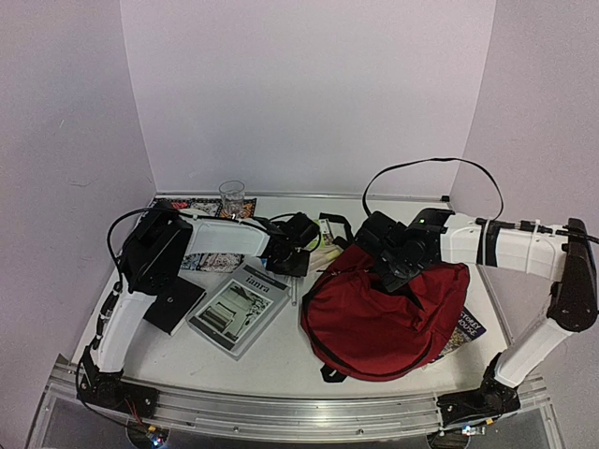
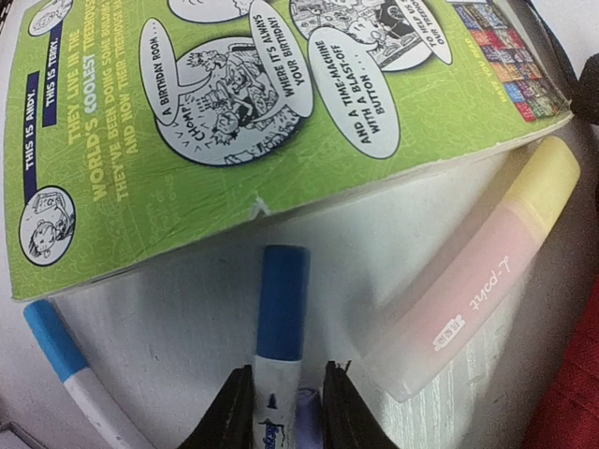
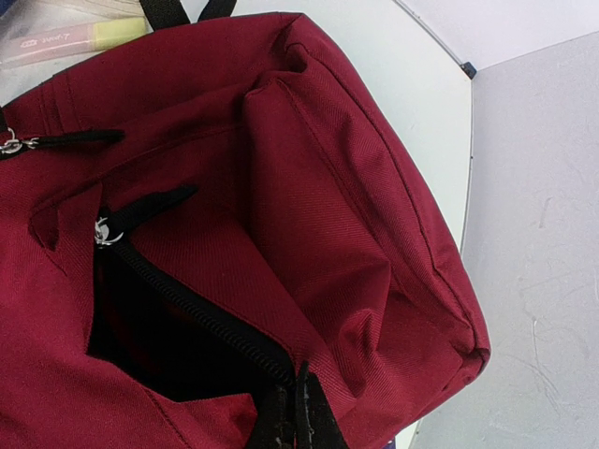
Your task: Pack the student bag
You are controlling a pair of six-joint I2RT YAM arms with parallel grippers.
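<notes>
The red bag lies at the right of the table, its zipped mouth gaping dark in the right wrist view. My right gripper is shut on the zipper edge of that mouth. My left gripper stands part open around a blue-capped white pen; a purple pen end shows beside it in the gap. I cannot tell whether the fingers touch the pen. Another blue-capped pen lies to the left, and a pink highlighter with a yellow cap to the right. A green book lies beyond.
A grey-covered book and a black notebook lie left of the bag. A glass stands at the back left. Another book shows partly at the bag's right. Bare table lies in front of the grey book.
</notes>
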